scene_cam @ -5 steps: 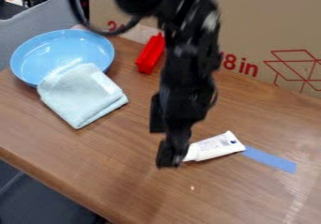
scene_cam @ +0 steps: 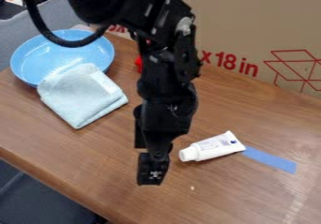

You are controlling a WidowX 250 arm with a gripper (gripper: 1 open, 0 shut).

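My black gripper (scene_cam: 154,164) hangs low over the middle of the wooden table, pointing down, seen side-on with its fingertips just left of a white tube (scene_cam: 212,147). It is open by its look, though the gap between the fingers is mostly hidden. The tube lies beside a strip of blue tape (scene_cam: 268,159) on the right.
A light blue bowl (scene_cam: 45,51) and a folded pale cloth (scene_cam: 81,96) sit at the left. A red object (scene_cam: 139,64) is mostly hidden behind the arm. A cardboard box (scene_cam: 256,40) stands at the back. The table's front right is clear.
The gripper has shifted leftward and down from beside the tube over the last second, and the arm now covers more of the red object. The objects on the table have not moved.
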